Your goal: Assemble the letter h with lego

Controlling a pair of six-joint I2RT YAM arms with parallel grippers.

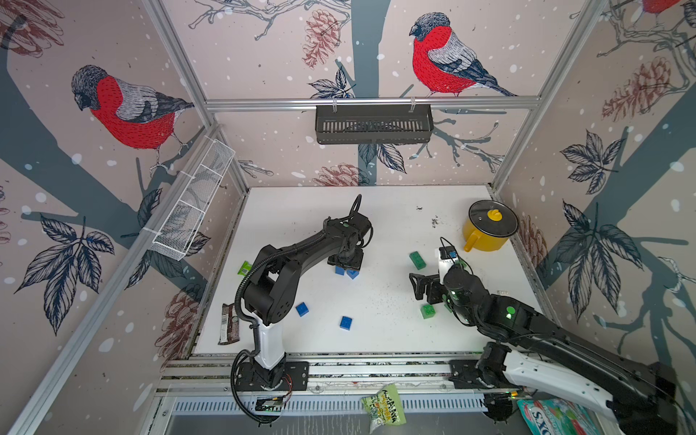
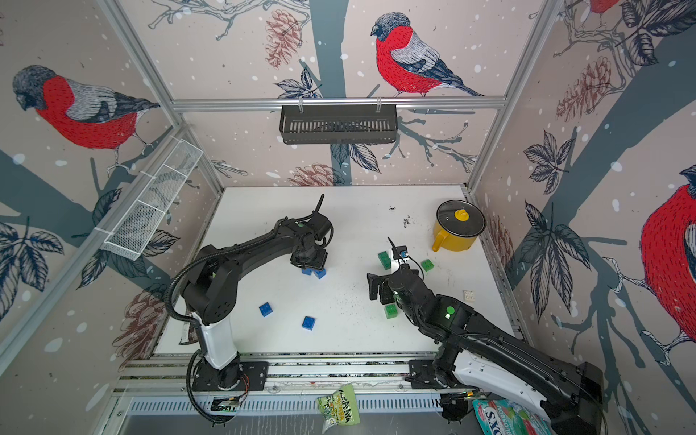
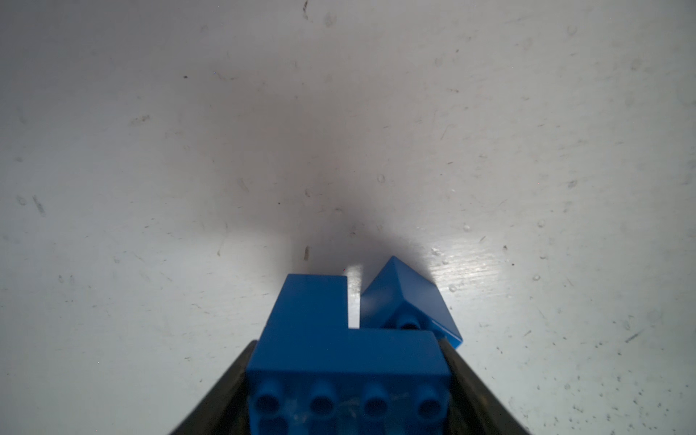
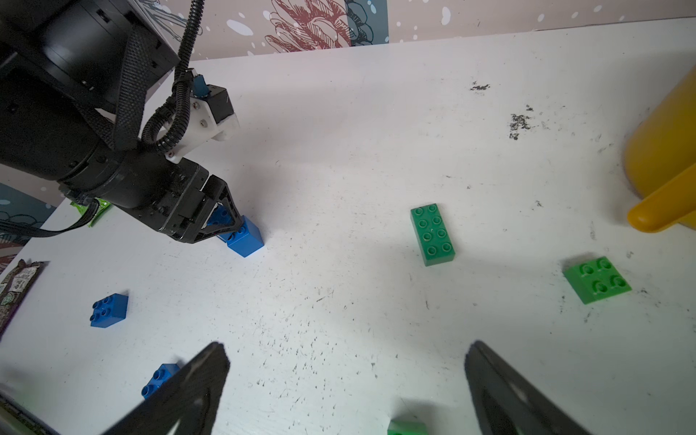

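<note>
My left gripper [image 1: 346, 262] is low at the middle-left of the table, shut on a blue brick piece [image 3: 348, 355], which looks L-shaped from the left wrist view. Just beside it lies another blue brick [image 4: 245, 240], angled away. Two loose blue bricks [image 1: 302, 309] [image 1: 346, 322] lie nearer the front. My right gripper [image 1: 424, 286] hangs open over the right side, nothing between its fingers. Green bricks [image 4: 432, 233] [image 4: 596, 279] lie around and under it.
A yellow pot [image 1: 490, 230] stands at the back right. Wrappers lie at the left edge. The back middle of the white table [image 1: 391, 210] is mostly clear.
</note>
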